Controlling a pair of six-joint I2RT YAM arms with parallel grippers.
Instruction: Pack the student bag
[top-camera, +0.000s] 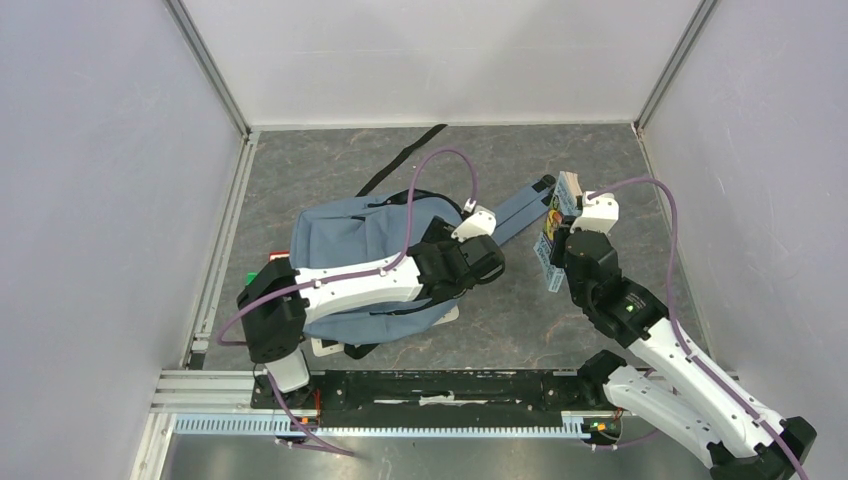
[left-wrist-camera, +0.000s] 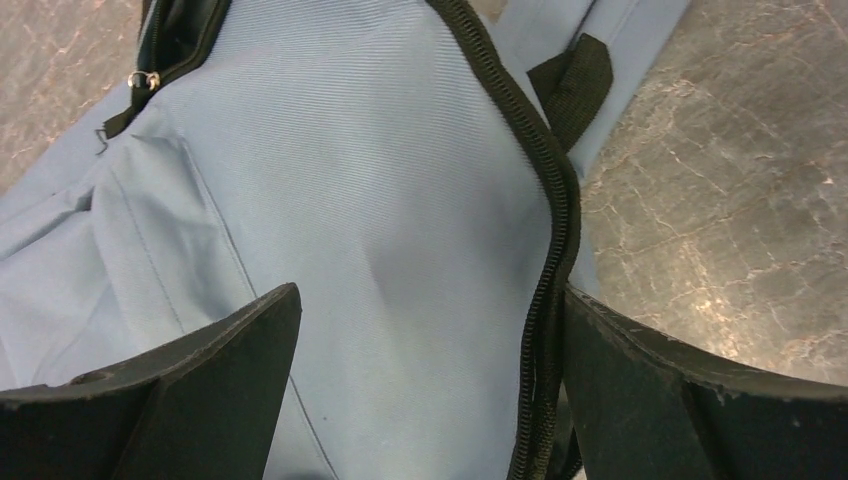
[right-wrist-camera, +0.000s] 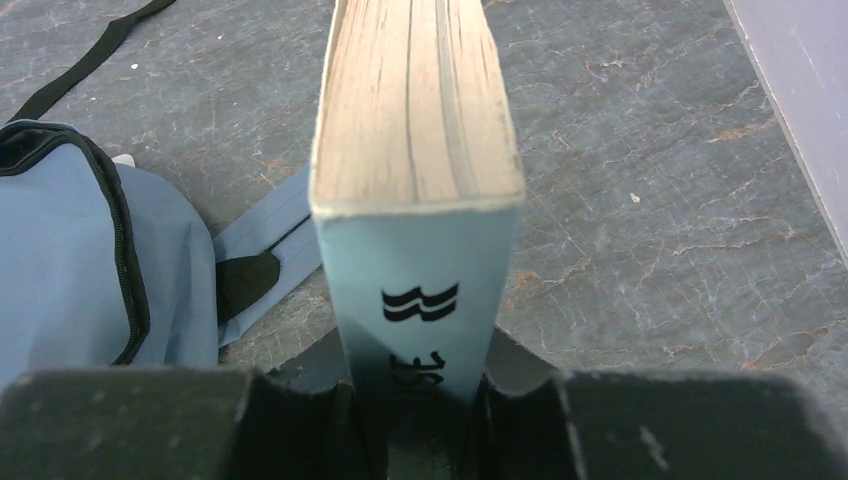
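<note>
The blue student bag (top-camera: 345, 235) lies on the floor at left centre, its black zipper edge (left-wrist-camera: 545, 190) crossing the left wrist view. My left gripper is open over the bag's right part. One finger is over the blue cloth; the other is at the zipper edge, its tip partly hidden behind it. My right gripper is shut on a thick book (right-wrist-camera: 415, 250) with a light blue cover. In the top view the book (top-camera: 557, 225) stands on edge, right of the bag and apart from it.
A blue shoulder strap (top-camera: 522, 208) runs from the bag toward the book, and a black strap (top-camera: 402, 160) stretches behind. Small items (top-camera: 278, 256) show at the bag's left, partly covered by my left arm. Floor (top-camera: 510, 320) at front right is bare.
</note>
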